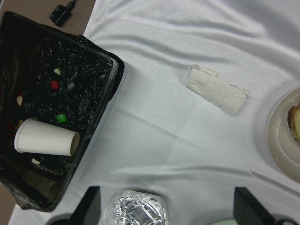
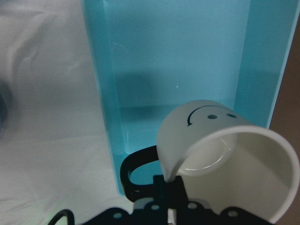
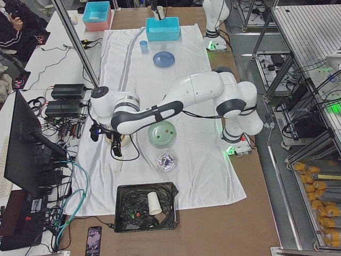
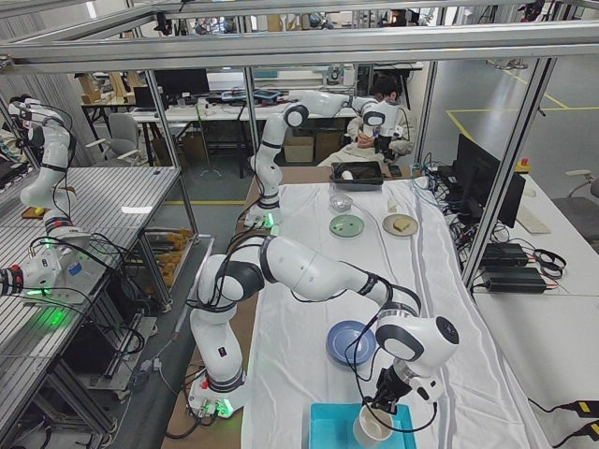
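Observation:
My left gripper [image 3: 109, 140] hangs over the cloth near the beige plate [image 1: 280, 150]; in the left wrist view its fingertips are wide apart with nothing between. A white paper cup [image 1: 44, 138] lies on its side in the black lined bin [image 1: 93, 65]. A flat pale wrapper [image 1: 215, 91] lies on the cloth. My right gripper is shut on a white mug [image 2: 206, 117] with a smile and black handle, held tilted over the turquoise tub [image 2: 173, 51].
A green plate [image 3: 162, 133] and clear packaging [image 3: 166, 160] lie mid-cloth. A blue plate [image 3: 163, 59] and small blue cup [image 3: 144, 46] stand nearer the tub. Cables and a monitor [image 3: 26, 149] line one side.

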